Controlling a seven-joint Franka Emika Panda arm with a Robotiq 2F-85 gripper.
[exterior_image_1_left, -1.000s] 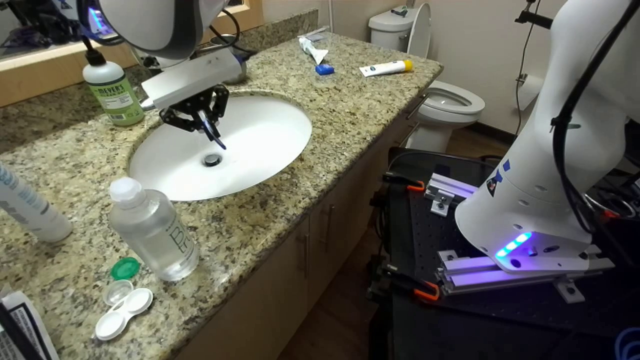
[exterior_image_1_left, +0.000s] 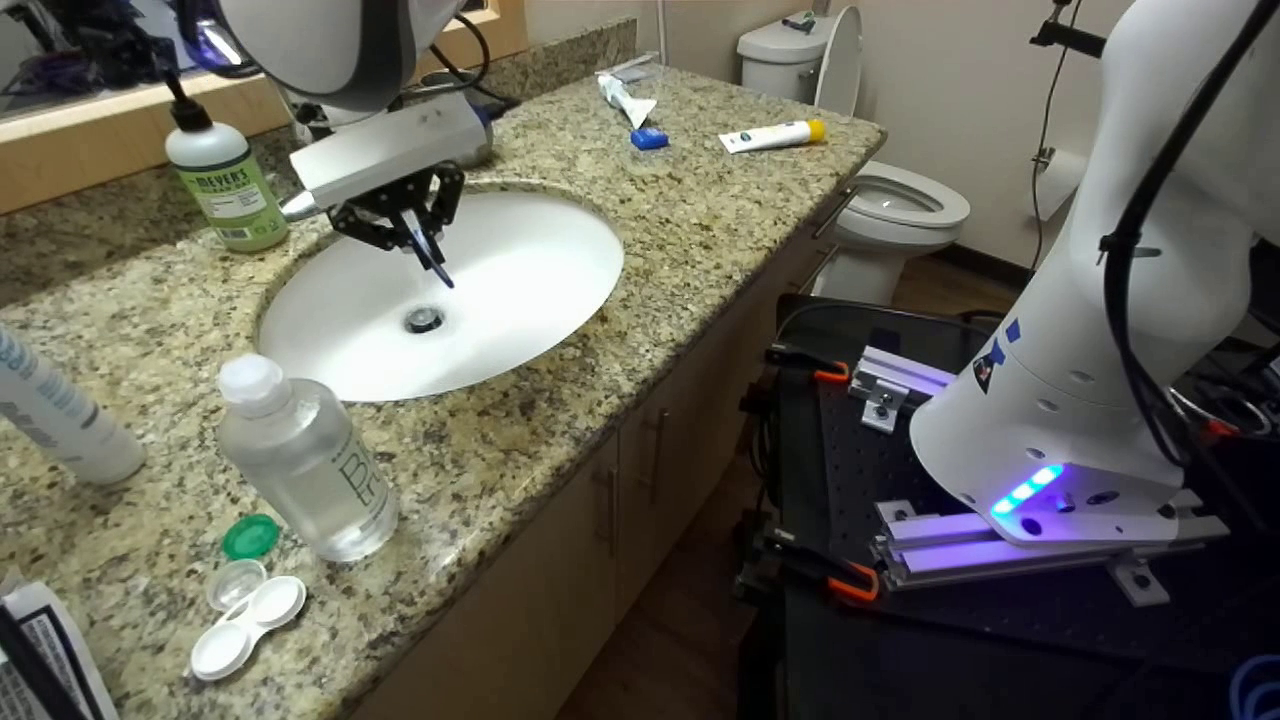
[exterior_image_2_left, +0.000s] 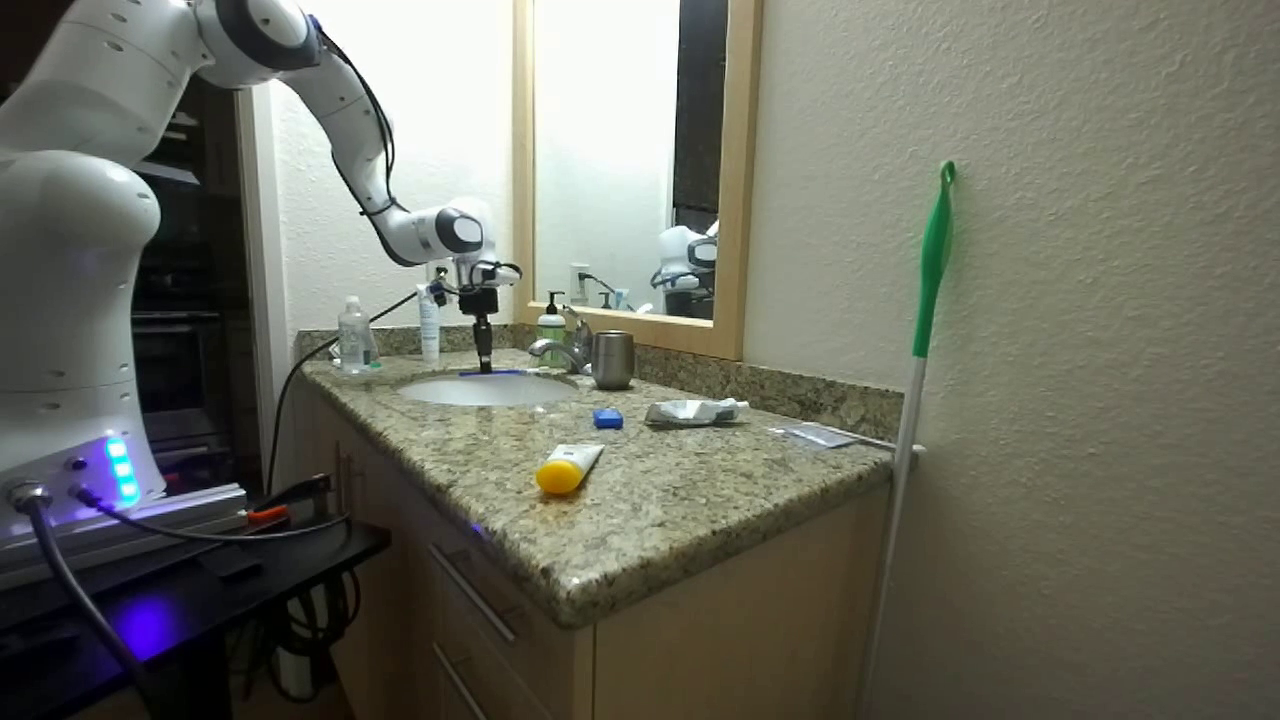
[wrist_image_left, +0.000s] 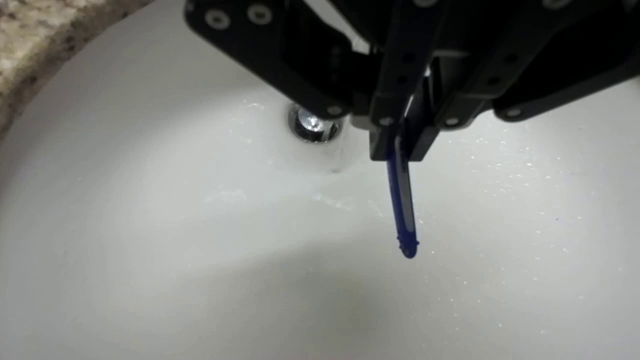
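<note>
A slim blue-and-white stick (wrist_image_left: 403, 198), resembling a toothbrush handle, is pinched in my gripper. Its rounded blue end sticks out beyond the fingertips; the part behind them is mostly hidden. In exterior view 1 the gripper (exterior_image_1_left: 422, 246) points down over the white oval sink (exterior_image_1_left: 528, 288), with the stick slanting toward the drain (exterior_image_1_left: 422, 319). From the other side, exterior view 2 has the blue stick (exterior_image_2_left: 494, 372) lying roughly level across the tip of the gripper (exterior_image_2_left: 485, 366), near the sink's rim height.
Around the sink stand a green soap bottle (exterior_image_1_left: 228, 180), a clear bottle (exterior_image_1_left: 310, 462) and a metal cup (exterior_image_2_left: 613, 359). A yellow-capped tube (exterior_image_1_left: 774, 136), a blue box (exterior_image_1_left: 649, 139) and a white lens case (exterior_image_1_left: 248, 626) lie on the counter. Free counter runs along the front edge.
In exterior view 1, my gripper has shifted slightly right, and the stick's free end has risen a little in the image. The stick stays held; the counter items have not moved.
</note>
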